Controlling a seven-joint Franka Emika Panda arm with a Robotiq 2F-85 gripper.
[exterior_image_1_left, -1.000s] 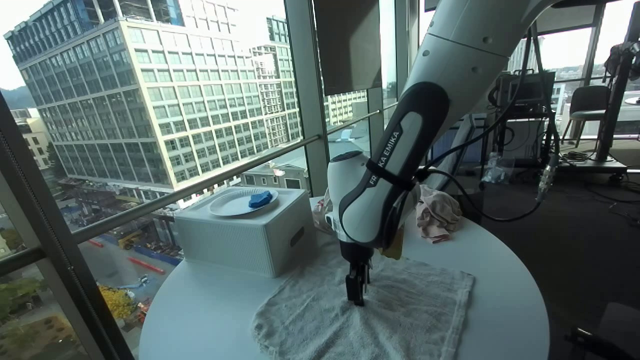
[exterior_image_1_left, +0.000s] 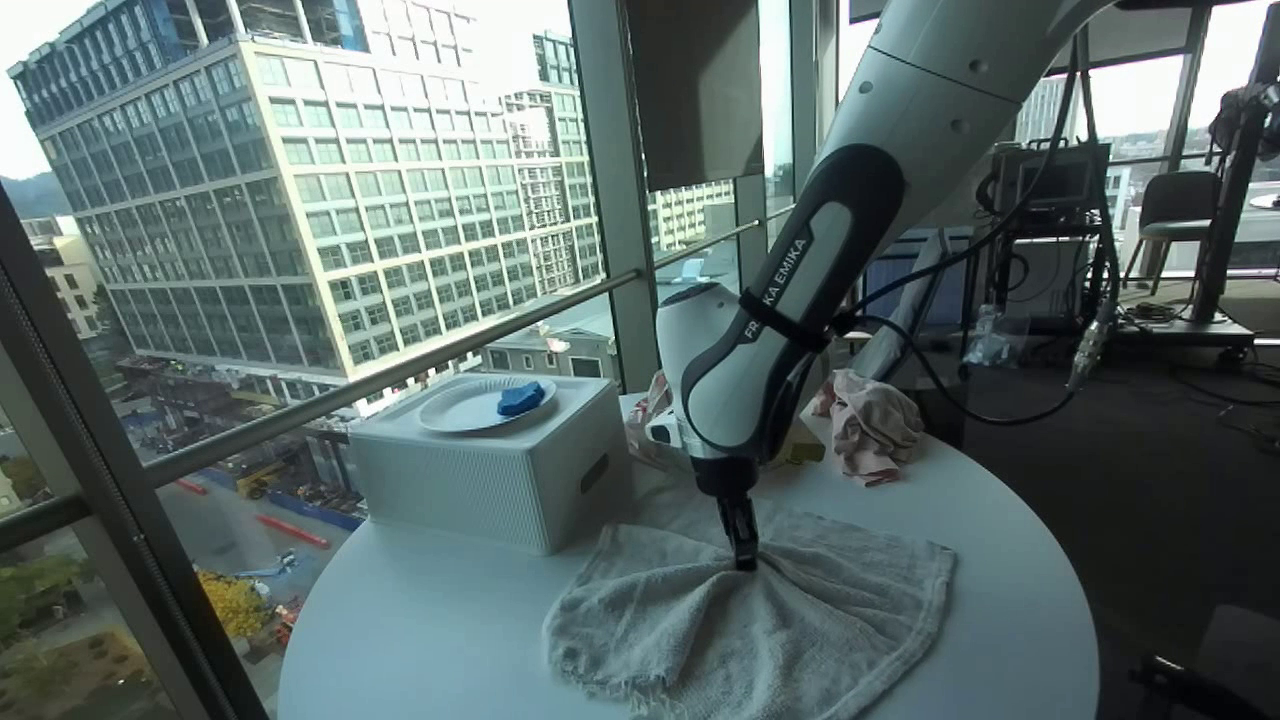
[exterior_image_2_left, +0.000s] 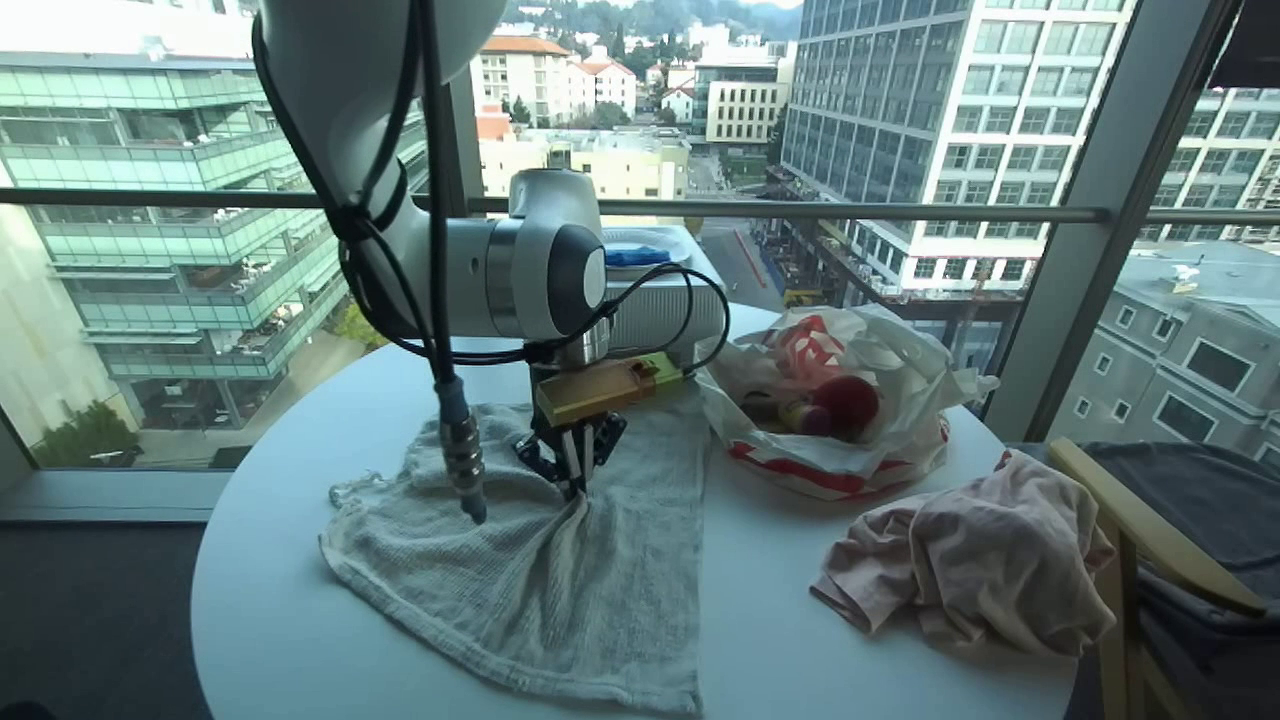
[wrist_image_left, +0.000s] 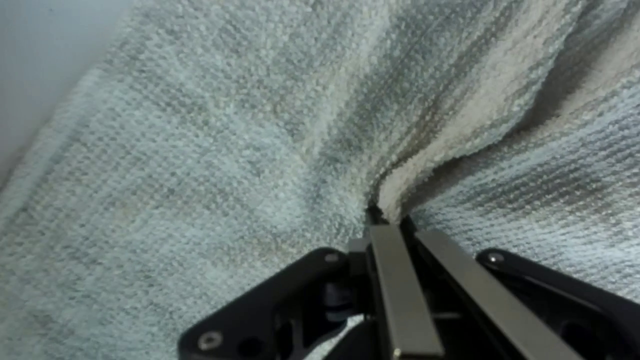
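A grey-white towel (exterior_image_1_left: 672, 624) lies spread on the round white table, with creases fanning out from one pinched spot. My gripper (exterior_image_1_left: 746, 564) points down over the middle of the towel and is shut on a fold of it. In the wrist view the pinched fold (wrist_image_left: 414, 180) runs in between the fingertips, and the cloth around it is drawn into ridges. From the other side, the towel (exterior_image_2_left: 480, 600) rises in a small peak to the gripper (exterior_image_2_left: 576, 490). Most of the towel's outer parts rest on the table.
A white ribbed box (exterior_image_1_left: 480, 480) bears a paper plate (exterior_image_1_left: 450, 410) with a blue item (exterior_image_1_left: 521, 397). A plastic bag (exterior_image_2_left: 840, 420) with red things in it and a crumpled pink cloth (exterior_image_2_left: 984, 558) occupy the table's other side. Bare tabletop (exterior_image_1_left: 408, 624) shows left of the towel.
My gripper has shut on the towel, risen somewhat and shifted away from exterior camera 1, slightly right. The towel is drawn along with it, its left edge pulled in and its creases deeper.
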